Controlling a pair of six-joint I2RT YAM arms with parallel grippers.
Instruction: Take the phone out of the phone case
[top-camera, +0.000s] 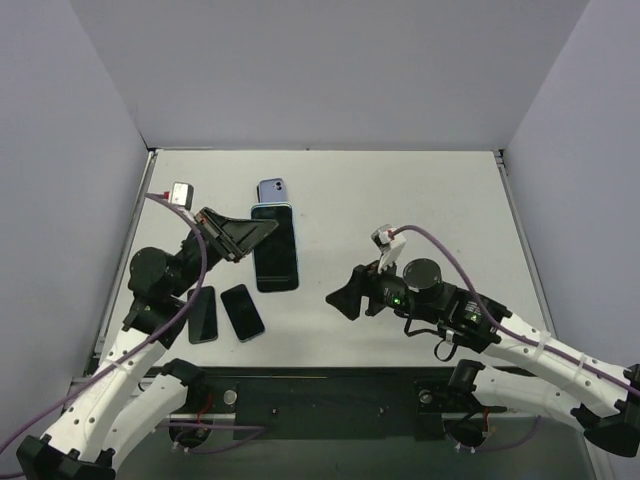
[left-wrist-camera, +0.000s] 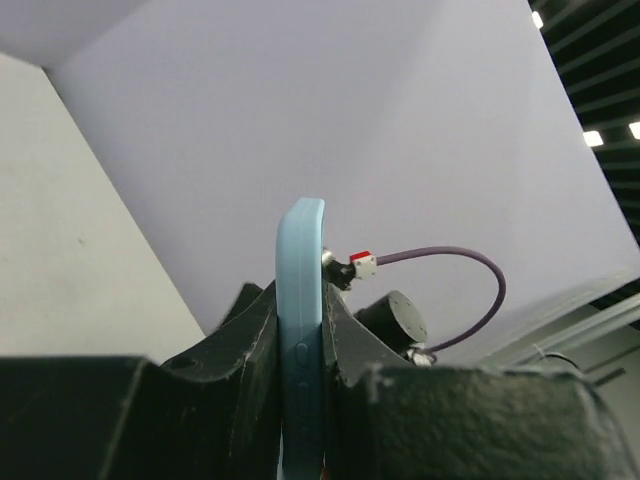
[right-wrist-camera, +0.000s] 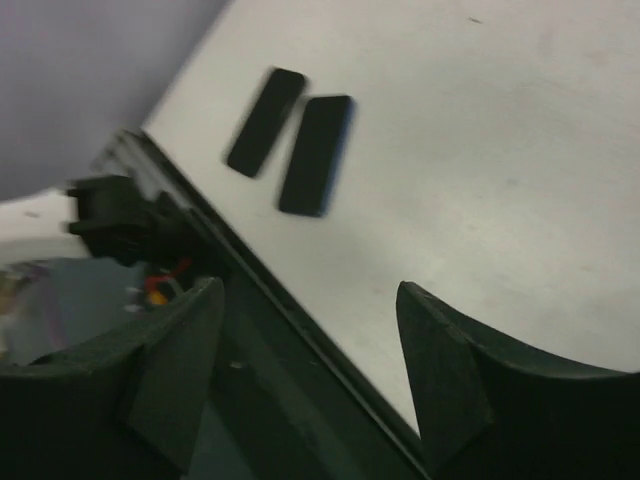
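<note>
A phone (top-camera: 275, 255) in a light blue case hangs screen-up in the top view, with my left gripper (top-camera: 250, 230) shut on its upper part; the left wrist view shows the blue edge (left-wrist-camera: 300, 320) between the fingers. My right gripper (top-camera: 347, 298) is apart from it to the right, open with nothing between its fingers; in the right wrist view its two fingers frame bare table and edge.
Two dark phones (top-camera: 242, 312) (right-wrist-camera: 318, 155) lie at the front left of the white table. A lilac phone (top-camera: 272, 190) lies at the back. The table's middle and right are clear.
</note>
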